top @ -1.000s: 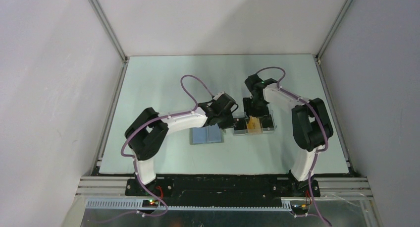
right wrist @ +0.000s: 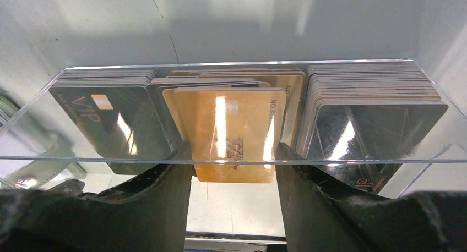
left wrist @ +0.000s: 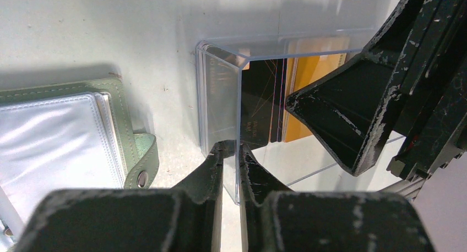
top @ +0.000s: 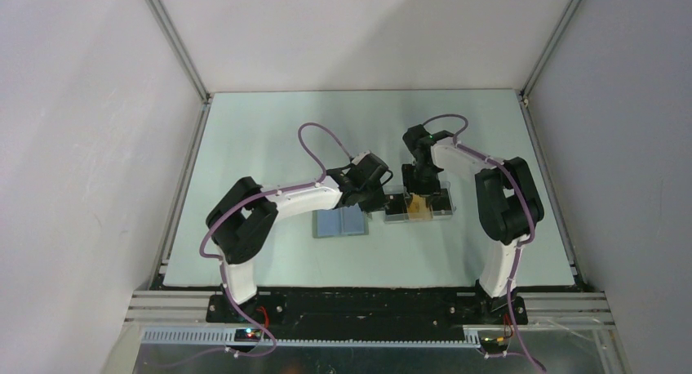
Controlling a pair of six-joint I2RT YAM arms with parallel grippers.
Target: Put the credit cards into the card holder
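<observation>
The clear plastic box holds gold and black cards in upright stacks. My left gripper is shut on the box's left end wall. Over the middle stack, my right gripper stands part open. Its fingers lie to either side of the front gold card, close to the card's edges; firm contact cannot be made out. This gold card leans in front of the other gold cards. The green card holder lies open to the left of the box, its clear sleeves facing up.
Black card stacks stand on both sides of the gold ones. The holder's snap strap sticks out toward the box. The table is clear behind the holder and along its front.
The right arm has shifted slightly, its elbow moving left and its gripper staying over the middle of the box. The left arm, box and holder look unmoved.
</observation>
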